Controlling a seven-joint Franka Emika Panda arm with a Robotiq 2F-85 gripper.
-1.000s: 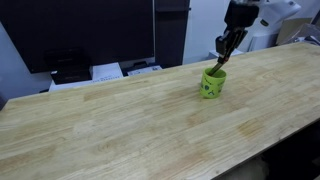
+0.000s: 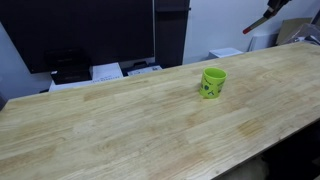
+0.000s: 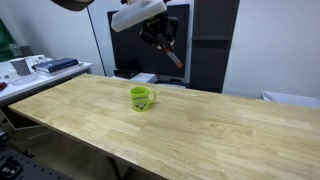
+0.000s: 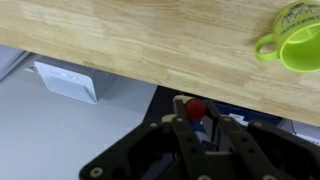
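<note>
A green mug with a dark printed pattern stands upright on the wooden table. The wrist view shows the mug at the upper right with its handle toward the middle; I see nothing inside its visible opening. My gripper is shut on a slim marker with a red end. The marker hangs tilted in the air, higher than the mug and clear of it. Its red end points at the camera in the wrist view, hiding most of its length. At the top right of exterior view 1, the marker shows against the wall.
Bare wooden tabletop surrounds the mug. Dark panels and a few white boxes stand beyond the table's far edge. A side table with clutter is at the left in exterior view 2.
One second ago the gripper was low over the mug with the marker reaching into it. Gripper and marker have since risen out and moved right in exterior view 1. The mug has stayed put.
</note>
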